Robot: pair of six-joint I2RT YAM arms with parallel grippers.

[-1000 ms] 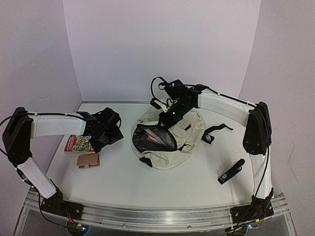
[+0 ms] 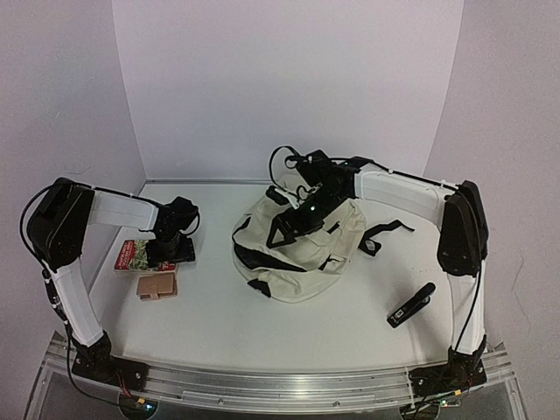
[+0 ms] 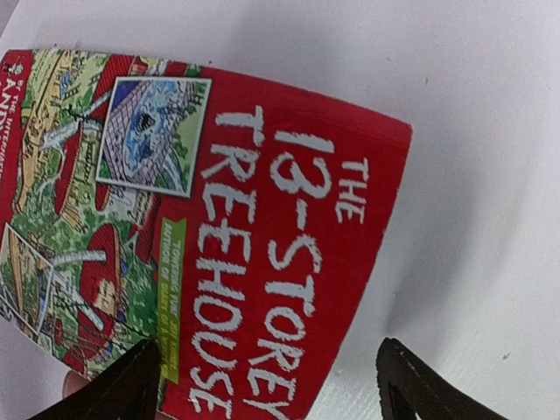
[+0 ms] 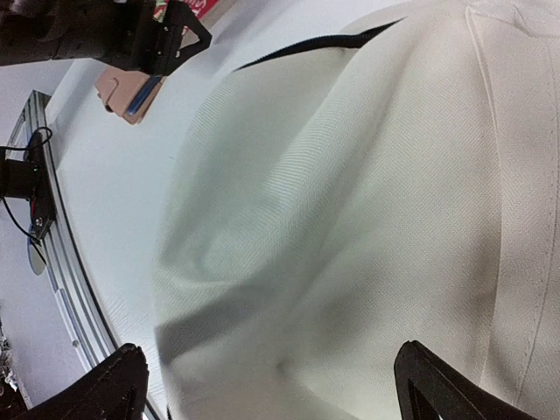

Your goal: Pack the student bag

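Observation:
A cream student bag with black trim (image 2: 297,271) lies mid-table; its pale fabric (image 4: 367,219) fills the right wrist view. My right gripper (image 2: 284,229) is over the bag, its fingertips (image 4: 114,385) apart, open. My left gripper (image 2: 171,252) hovers over a red book, "The 13-Storey Treehouse" (image 3: 245,245), at the table's left, with its fingers open either side of the book's lower part. A tan pouch (image 2: 157,289) lies just in front of the book.
A black elongated object (image 2: 409,306) lies at the front right. A black strap (image 2: 381,234) lies right of the bag. The front middle of the table (image 2: 245,332) is clear, with a metal rail along the front edge.
My left gripper has moved left over the book. My right gripper has moved slightly toward the front, and the bag's dark opening with orange items inside is now mostly covered by cream fabric.

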